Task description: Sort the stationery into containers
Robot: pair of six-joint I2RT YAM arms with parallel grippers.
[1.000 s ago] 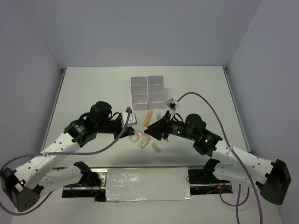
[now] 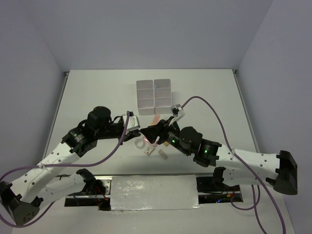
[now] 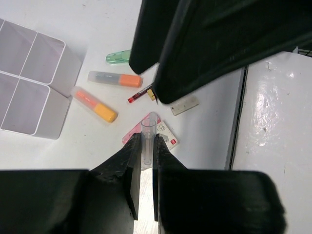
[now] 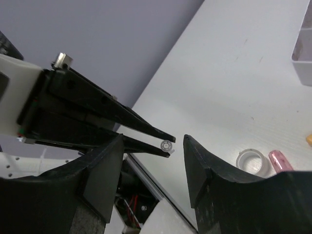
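Note:
My left gripper is shut on a small clear tube, whose far end stands out past the fingertips. In the right wrist view the tube's round end shows at the tips of the left fingers. Close by, my right gripper is open, with the tube's end seen in the gap between its fingers; whether it touches cannot be told. Below lie an orange-and-grey marker, an orange-and-yellow one, a green item, a thin red stick, an eraser-like block and a pink-and-white box.
A grey compartment container stands at the back middle, its visible compartments looking empty. A tape ring and a pink item lie on the table. Both sides of the table are clear.
My right gripper has swung left to close beside the left one. The left gripper has moved slightly left.

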